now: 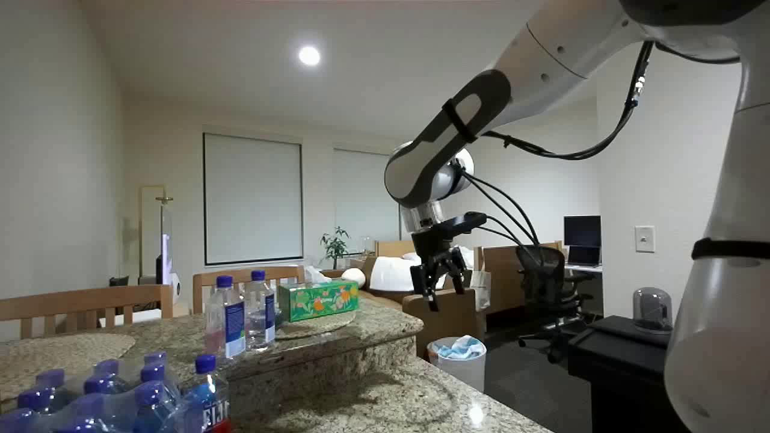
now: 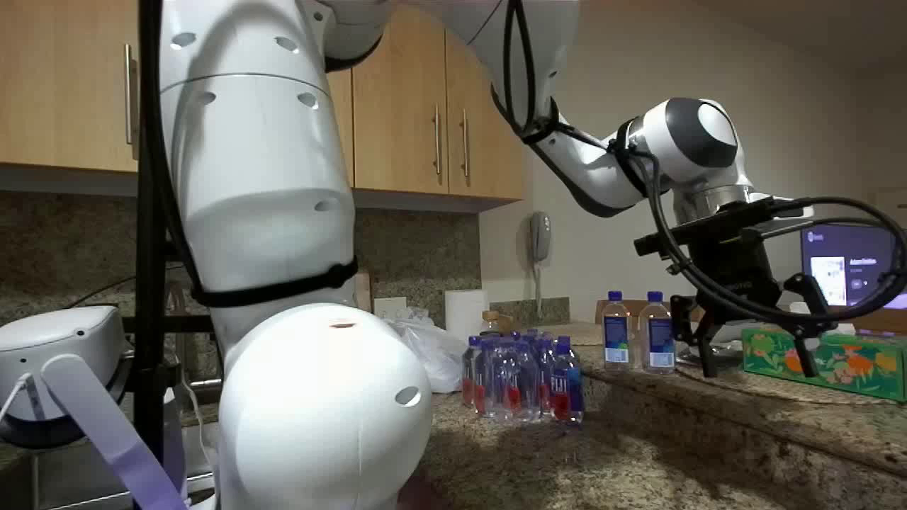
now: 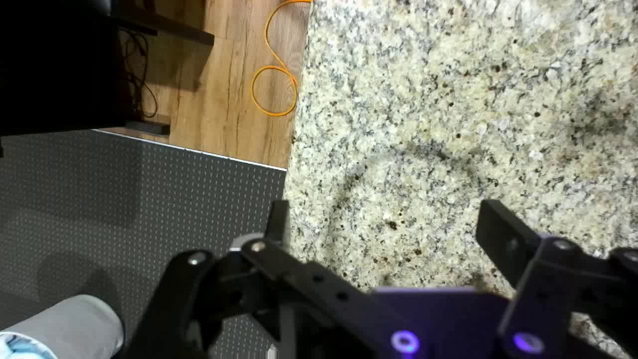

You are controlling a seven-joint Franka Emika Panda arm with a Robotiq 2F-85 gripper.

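My gripper is open, its two black fingers wide apart with only bare granite counter (image 3: 418,107) visible below and between them. In exterior view 1 the gripper (image 1: 446,292) hangs in the air near the counter's edge, clear of every object. Two water bottles with blue caps (image 1: 234,321) (image 1: 260,311) stand on the raised ledge, beside a green floral tissue box (image 1: 322,299). On the lower counter a wrapped pack of several bottles (image 2: 510,378) stands upright, with a labelled Fiji bottle (image 2: 567,387) at its near side.
A bin (image 1: 462,368) with blue-white cloth or paper inside stands on the floor beyond the counter edge. The raised granite ledge (image 1: 390,322) forms a step. Behind the bottle pack lies a white plastic bag (image 2: 434,353). The lower counter's front part is clear.
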